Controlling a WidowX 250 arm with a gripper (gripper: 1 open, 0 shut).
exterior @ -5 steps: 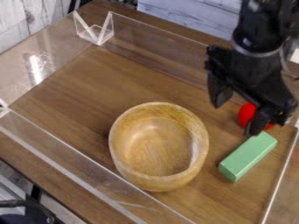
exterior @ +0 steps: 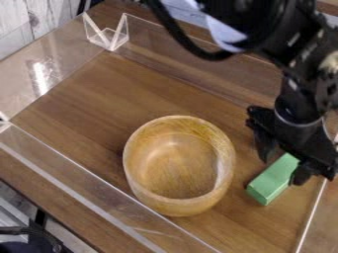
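My gripper (exterior: 283,158), a black body at the right, hangs low over the far end of a green block (exterior: 271,182) lying on the wooden table. Its fingertips reach down near that end; whether they touch it, or how wide they stand, is unclear. The red object seen earlier is hidden behind the gripper. A large wooden bowl (exterior: 177,165) sits left of the green block.
The wooden table (exterior: 93,114) is clear left of and behind the bowl. Transparent walls edge it, with a clear bracket (exterior: 109,32) at the back left.
My gripper has moved down and toward the viewer, now covering the red object and part of the green block's far end, which was visible before.
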